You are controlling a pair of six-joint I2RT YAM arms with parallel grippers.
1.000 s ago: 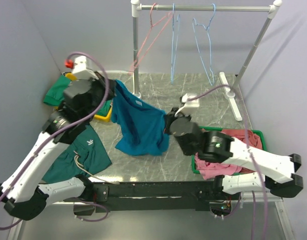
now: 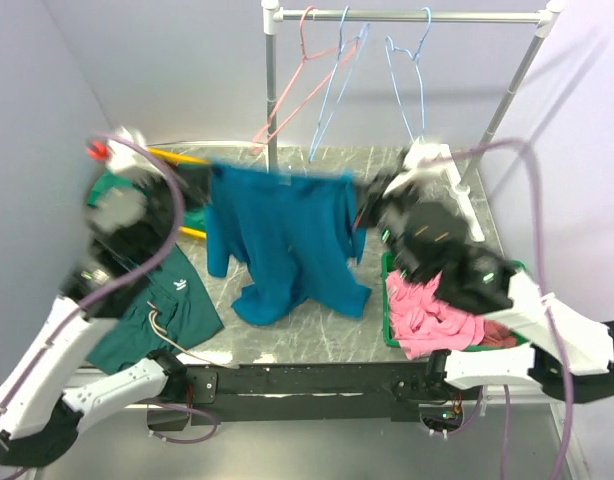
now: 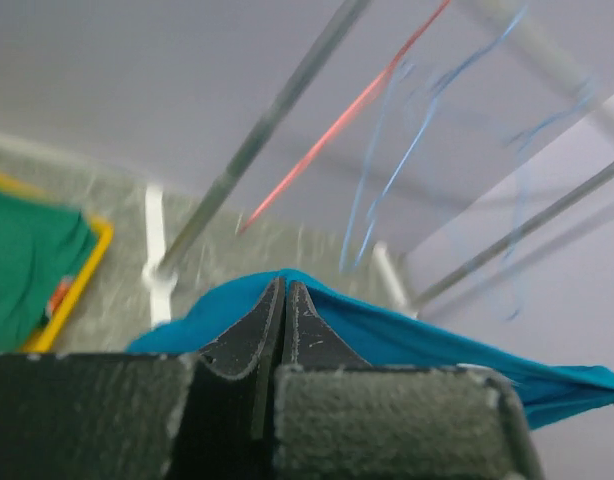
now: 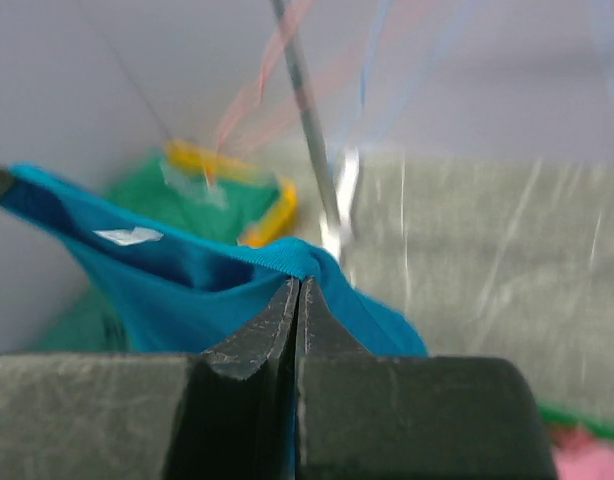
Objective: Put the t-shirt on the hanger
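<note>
Between the two arms hangs a teal t-shirt (image 2: pixel 287 230), stretched by its upper edge and blurred in the top view. My left gripper (image 2: pixel 209 185) is shut on one upper corner; in the left wrist view the teal cloth (image 3: pixel 417 335) comes out from its closed fingertips. The opposite corner is pinched by my right gripper (image 2: pixel 362 203), also shut, and the right wrist view shows the cloth (image 4: pixel 187 265) running across from it with a white label near the collar. Behind, a pink hanger (image 2: pixel 287 92) and blue hangers (image 2: pixel 332 100) (image 2: pixel 417 75) hang on the rail (image 2: pixel 407 16).
Dark green shorts (image 2: pixel 172 305) lie at front left, near a yellow-rimmed tray (image 2: pixel 192 233) with green cloth. At front right a green basket (image 2: pixel 387 330) holds pink clothes (image 2: pixel 427 310). The rack's left post (image 2: pixel 271 95) stands behind the shirt.
The shirt spread wide between both grippers. Both arms lifted and moved outward; the pink and left blue hangers have swayed.
</note>
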